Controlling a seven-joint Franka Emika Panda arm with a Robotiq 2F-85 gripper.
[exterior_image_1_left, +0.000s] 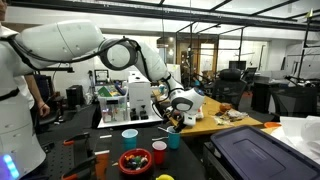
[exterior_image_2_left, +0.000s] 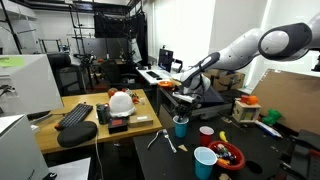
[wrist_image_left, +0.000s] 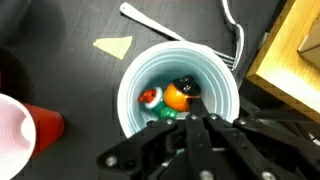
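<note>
A light-blue cup (wrist_image_left: 128, 95) stands upright on the dark table, with small orange, red-and-white, green and black items (wrist_image_left: 180, 98) inside it. My gripper reaches over the cup's near rim in the wrist view, its fingers together. Nothing clearly shows gripped between them. Both exterior views place the gripper (exterior_image_1_left: 173, 127) right at the top of the blue cup (exterior_image_1_left: 173, 141); its tips are too small there to make out. In exterior view 2 the same cup (exterior_image_2_left: 181, 129) sits beneath the arm.
A red cup (exterior_image_1_left: 159, 147), another blue cup (exterior_image_2_left: 205, 158) and a red bowl (exterior_image_1_left: 133, 161) with mixed items stand nearby. A fork (wrist_image_left: 160, 27) and another utensil (wrist_image_left: 237, 45) lie beside the cup. The wooden table's edge (wrist_image_left: 268, 70) runs close by.
</note>
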